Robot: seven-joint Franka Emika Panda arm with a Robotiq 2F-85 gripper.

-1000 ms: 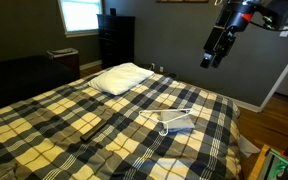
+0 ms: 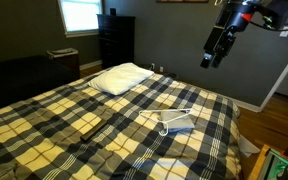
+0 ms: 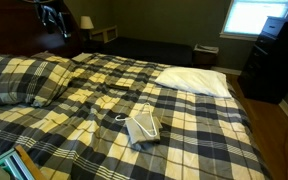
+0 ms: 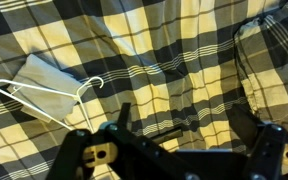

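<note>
My gripper hangs high above the bed, its two dark fingers spread wide at the lower part of the wrist view with nothing between them. In exterior view 1 the gripper (image 2: pixel 212 60) is at the upper right, well clear of the bed. A white hanger (image 4: pixel 46 104) lies on the plaid bedspread, at the left of the wrist view, across a folded grey cloth (image 4: pixel 46 78). Exterior view 2 shows the hanger (image 3: pixel 142 122) and the cloth (image 3: pixel 139 131) near the middle of the bed. Neither touches the gripper.
A white pillow (image 2: pixel 121 79) lies at the bed's far side. On the plaid cover (image 3: pixel 74 120) rests a small dark flat object (image 2: pixel 95 128), apart from the hanger. A plaid pillow (image 3: pixel 24 80) stands at the left in exterior view 2. Much of the bed is bare.
</note>
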